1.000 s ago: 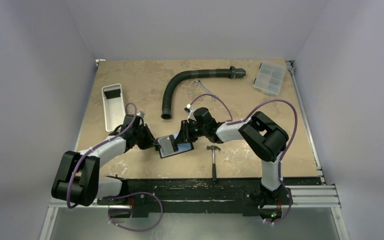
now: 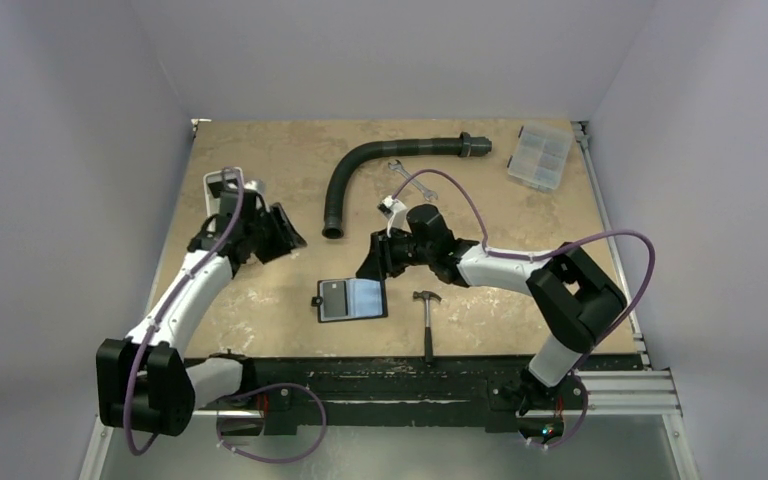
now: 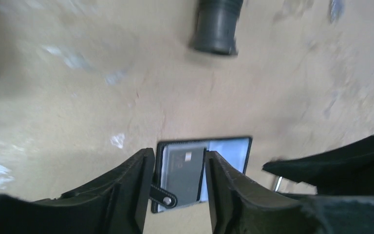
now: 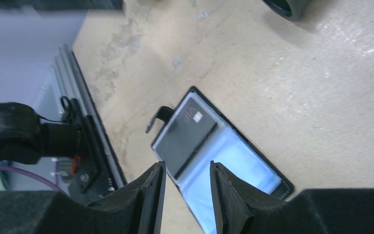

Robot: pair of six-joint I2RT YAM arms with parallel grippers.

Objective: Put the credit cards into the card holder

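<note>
The card holder [image 2: 351, 318] lies flat on the table near its front, a dark-edged folder with a strap tab on its left end. A grey card [image 4: 187, 131] sits in its left part, and light blue [image 4: 233, 163] covers its right part. My left gripper [image 2: 290, 232] is up and left of the holder, partly open; in the left wrist view the holder shows between its fingers, on the table below, with nothing held. Just above the holder's right end is my right gripper [image 2: 370, 268]. Its fingers [image 4: 152, 187] stand open with nothing held, the blue part beneath them in the right wrist view.
A white tray [image 2: 210, 196] at the left is partly behind the left arm. A black hose [image 2: 390, 150], a wrench [image 2: 415, 180] and a clear box [image 2: 540, 155] lie at the back. A hammer [image 2: 427, 325] lies right of the holder.
My left gripper has left the holder's tab, moving up and back toward the tray. My right gripper has risen off the holder. The holder, tilted earlier, now lies straight.
</note>
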